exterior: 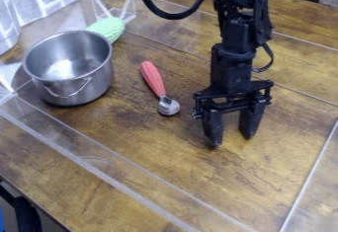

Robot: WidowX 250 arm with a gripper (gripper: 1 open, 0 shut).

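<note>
My black gripper (231, 124) points down at the wooden tabletop, right of centre, its two fingers apart with nothing visible between them. To its left lies a utensil (154, 82) with a red handle and a round metal end. A steel pot (69, 68) stands further left.
A pale green object (109, 27), perhaps a toy corn or brush, lies behind the pot. Bare wood (172, 177) fills the front and right of the table. Clear strips run along the left and right sides.
</note>
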